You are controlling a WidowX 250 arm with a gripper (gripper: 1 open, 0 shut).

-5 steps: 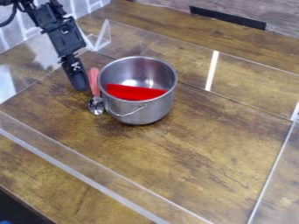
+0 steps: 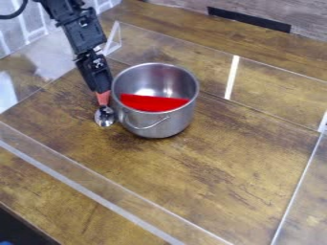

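A steel pot (image 2: 156, 80) with a red piece (image 2: 153, 102) inside and a wire handle stands near the middle of the wooden table. At its left side is a utensil with a red handle and a shiny metal end (image 2: 105, 117). My black gripper (image 2: 99, 88) comes down from the upper left, over the red handle beside the pot. Its fingers are small and partly merge with the handle, so whether they touch it is unclear.
The wooden table (image 2: 230, 172) is clear to the right of the pot and in the foreground. A dark ledge runs along the back right.
My gripper has moved right, towards the pot and over the red handle. The pot has shifted slightly to the right.
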